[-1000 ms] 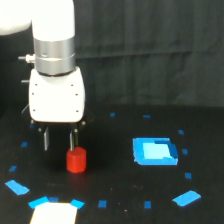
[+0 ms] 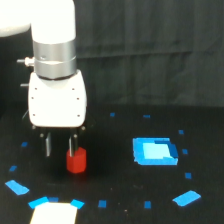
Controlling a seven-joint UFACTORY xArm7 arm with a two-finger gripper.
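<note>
A small red object [image 2: 77, 162] stands on the dark table at the left. Directly above and slightly left of it is the white hand of my arm, pointing down. My gripper [image 2: 60, 150] is open, its two fingers well apart. The right finger overlaps the top of the red object in this view; whether they touch, I cannot tell. No object shows between the fingers.
On the right lies a white square bordered in blue [image 2: 155, 151]. Blue tape pieces [image 2: 187, 198] and small blue marks dot the table. A pale block [image 2: 53, 213] sits at the front left edge. Bare table separates the red object from the square.
My hand has come a little toward the front, so a finger now overlaps more of the red object. The red object stays in about the same place.
</note>
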